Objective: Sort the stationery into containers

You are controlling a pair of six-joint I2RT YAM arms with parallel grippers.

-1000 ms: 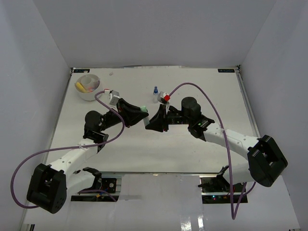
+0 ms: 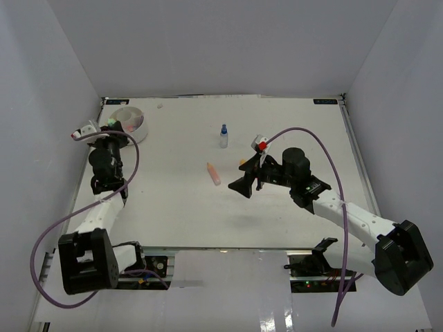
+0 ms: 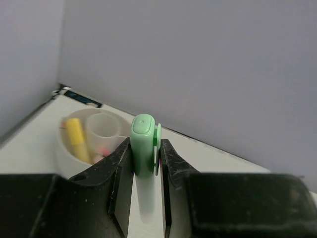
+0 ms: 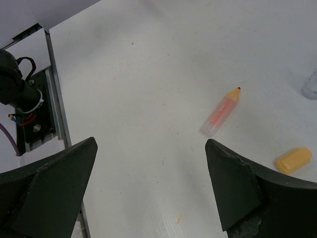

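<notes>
My left gripper is shut on a green-capped marker [image 3: 143, 133] with a pale translucent body, held upright with the cap on top. In the top view that gripper [image 2: 113, 128] is at the near side of a round white bowl [image 2: 140, 131], partly covering it. Inside the bowl, the left wrist view shows a yellow item [image 3: 76, 133], a white cup [image 3: 102, 130] and something pink. My right gripper stands open and empty above the table. Below it lie an orange-tipped pink marker [image 4: 221, 113] and a small yellow-orange piece [image 4: 293, 160].
A clear bottle with a blue cap [image 2: 223, 136] stands at the table's back middle. A small pale bit [image 2: 159, 106] lies right of the bowl. The table's centre left and far right are bare. Grey walls close in the back and both sides.
The two grippers were together at the green-capped marker a second ago. Since then the left has swung left to the bowl with it, while the right has drawn off rightward.
</notes>
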